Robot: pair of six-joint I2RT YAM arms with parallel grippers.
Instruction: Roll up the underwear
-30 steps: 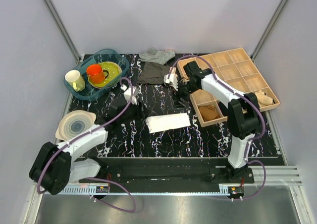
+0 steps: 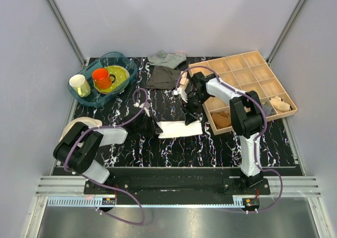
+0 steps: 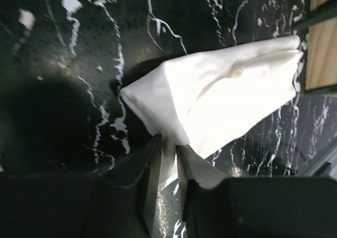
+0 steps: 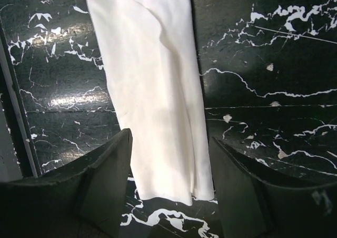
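Observation:
The white underwear (image 2: 180, 129) lies folded into a long strip on the dark marbled table. At its left end, my left gripper (image 2: 159, 130) is narrowed on the cloth. In the left wrist view, a gathered fold of the underwear (image 3: 216, 90) fills the small gap between the fingertips of my left gripper, and the near corner is creased and raised. Over the right end, my right gripper (image 2: 189, 119) points down. The right wrist view has the strip (image 4: 152, 111) running between the widely spaced fingers of my right gripper, ungripped.
A wooden compartment box (image 2: 253, 80) stands close on the right, under the right arm. Behind lie dark folded cloths (image 2: 163, 78). A teal basin (image 2: 79, 98) with dishes is at the back left, a pale lid (image 2: 87, 123) beside the left arm. Table in front is clear.
My left gripper has come down and forward onto the underwear's left end. The right gripper has lowered over the right end. The strip's left end has shifted slightly.

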